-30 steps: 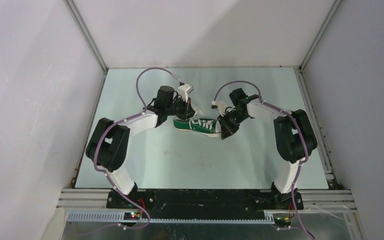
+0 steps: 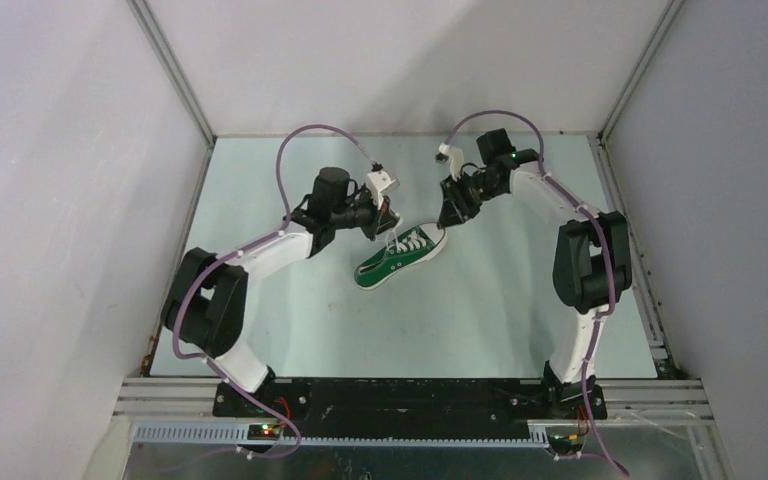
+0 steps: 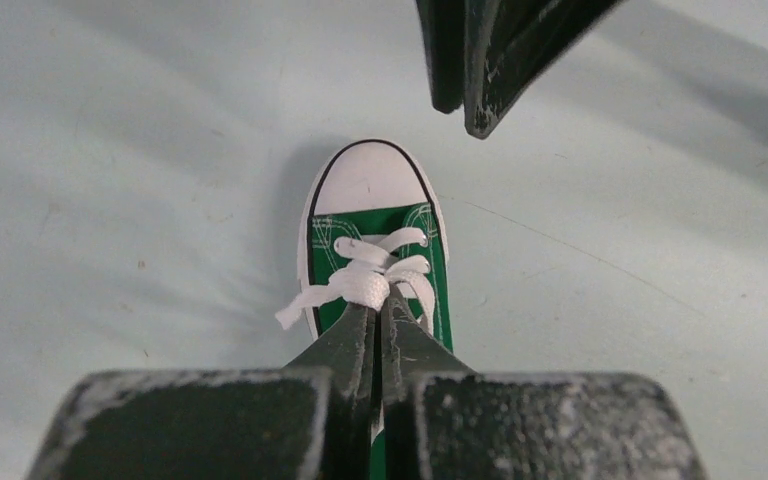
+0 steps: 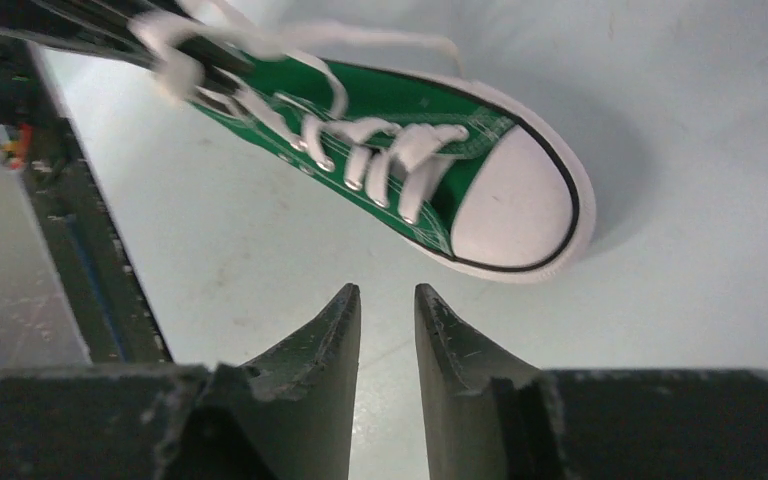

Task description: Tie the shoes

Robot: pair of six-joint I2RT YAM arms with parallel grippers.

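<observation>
A green canvas sneaker [image 2: 390,262] with white toe and laces lies tilted on the table, toe up-right in the top view. My left gripper is shut on white lace [image 3: 355,288] above the shoe's lacing; the lace loops down to the shoe. My right gripper is part open beside the white toe cap [image 4: 510,205], nothing between its fingers. In the left wrist view its dark fingertips show above and right of the toe.
The pale table [image 2: 430,330] is clear around the shoe. Walls enclose it at back and sides, and a dark rail [image 2: 410,405] runs along the front edge.
The right gripper has moved up and away from the toe. The shoe has turned, its toe end swinging toward the back. The left gripper has shifted slightly.
</observation>
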